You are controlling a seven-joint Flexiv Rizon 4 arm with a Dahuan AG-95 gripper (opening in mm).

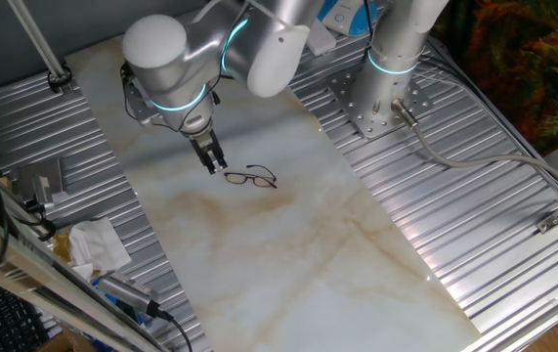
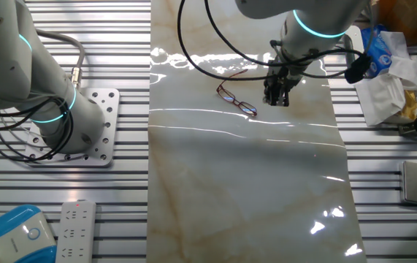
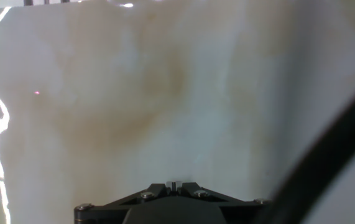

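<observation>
Dark-framed glasses [image 1: 250,180] lie on the marbled sheet [image 1: 288,264], one temple arm sticking out behind the lenses. In exterior view 2 the glasses [image 2: 236,101] look reddish and sit left of my gripper [image 2: 276,101]. Exterior view 1 has the gripper [image 1: 217,169] pointing down, close beside one lens; I cannot tell its exact height over the sheet. From the wrist view, the gripper appears shut, its black fingertips together at the bottom edge with no object visible between them. No glasses appear there, only the bare sheet.
A black cable [image 3: 332,149] crosses the right of the wrist view. White crumpled paper [image 1: 98,244] and a grey cabled device [image 1: 127,291] lie off the sheet. The arm's base plate [image 1: 362,112] is bolted to the slatted table. Much of the sheet is clear.
</observation>
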